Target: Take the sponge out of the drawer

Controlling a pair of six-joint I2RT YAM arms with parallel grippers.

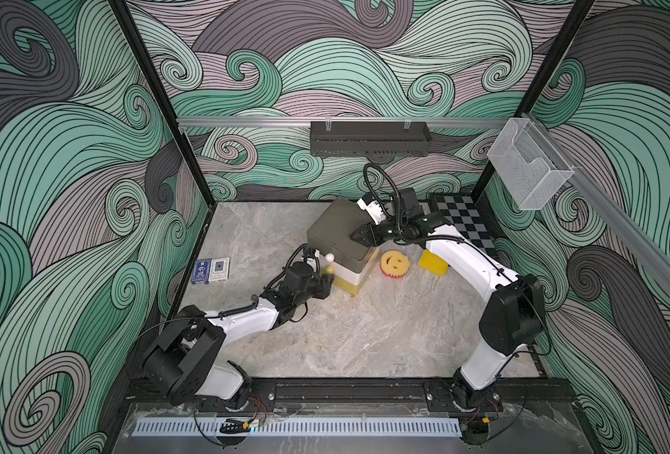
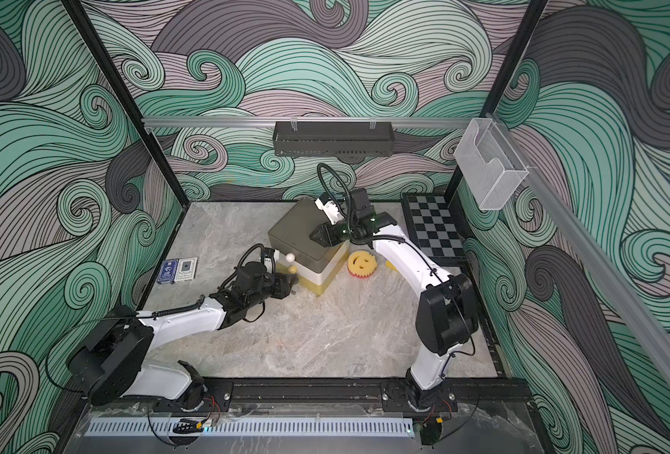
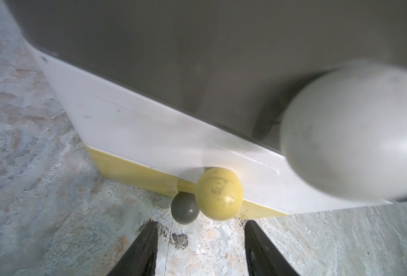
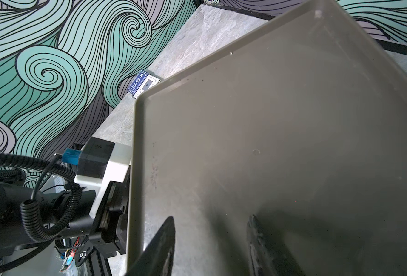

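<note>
A small drawer unit (image 1: 342,227) stands turned on the table, with a grey top section, a white one and a yellow one below. All its drawers appear closed, and no sponge shows inside. In the left wrist view, a large white knob (image 3: 350,133), a yellow knob (image 3: 219,193) and a dark round knob (image 3: 185,208) stick out of its front. My left gripper is open before them, its fingers apart and empty, short of the yellow knob. My right gripper is open over the unit's grey top, with nothing between its fingers.
A round yellow-and-red smiley piece (image 1: 394,264) and a yellow block (image 1: 433,262) lie right of the unit. A checkered board (image 1: 463,215) is at the back right, card packs (image 1: 210,271) at the left. The front middle of the table is clear.
</note>
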